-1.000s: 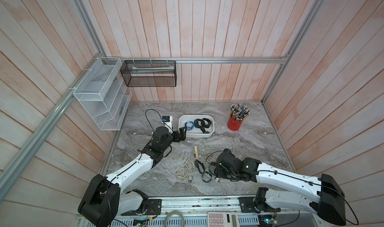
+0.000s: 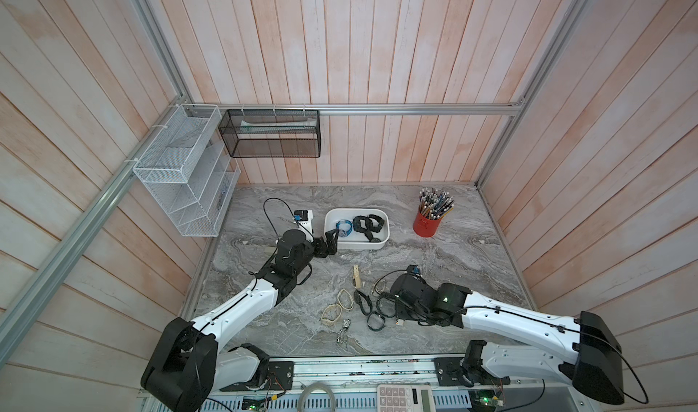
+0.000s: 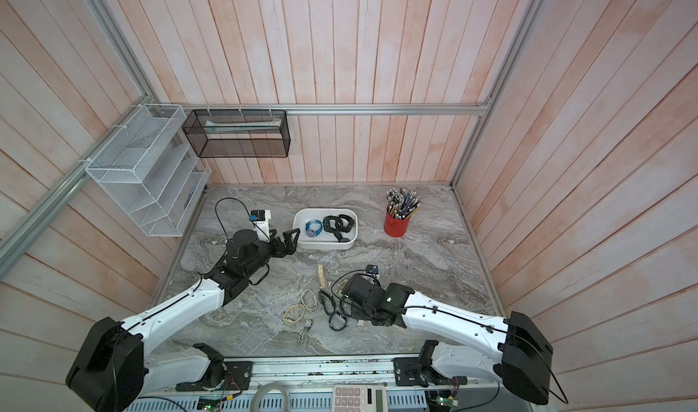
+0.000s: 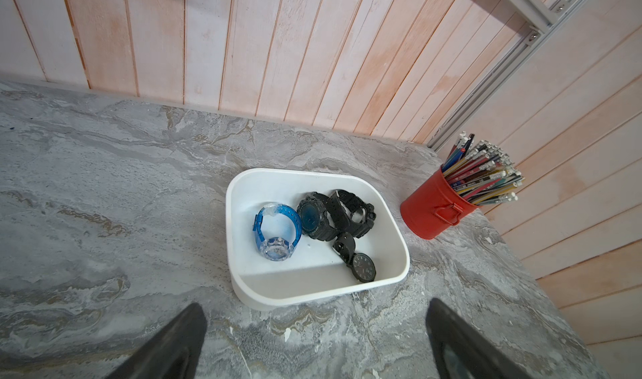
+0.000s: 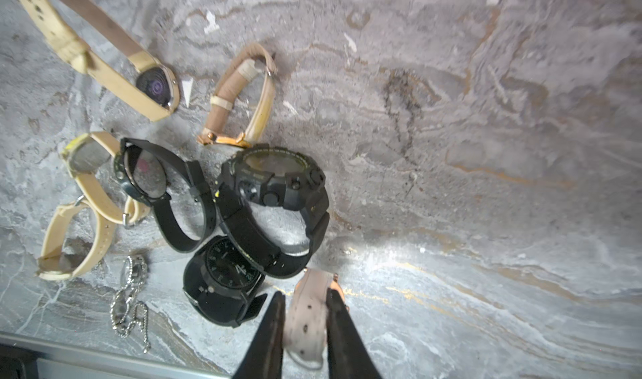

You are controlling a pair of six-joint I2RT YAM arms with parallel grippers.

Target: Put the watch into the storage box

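Observation:
A white storage box [image 4: 317, 282] holds a blue watch [image 4: 276, 246] and several black watches [image 4: 321, 215]. My left gripper [image 2: 331, 242] stands open at its front-left edge, nothing between the fingers. In the right wrist view my right gripper is shut on a pale-strapped watch [image 5: 306, 312] with rose-gold edges, low over the table. Beside it lie black watches [image 5: 271, 171], beige watches [image 5: 157, 88] and a silver chain watch [image 5: 130, 298].
A red cup of pens [image 2: 426, 223] stands right of the box. Wire baskets [image 2: 178, 179] hang on the left and back walls. The table is fairly clear at the back and right.
My right arm has shifted slightly in the top left view over the last second, around the front cluster of watches. The left arm stays still.

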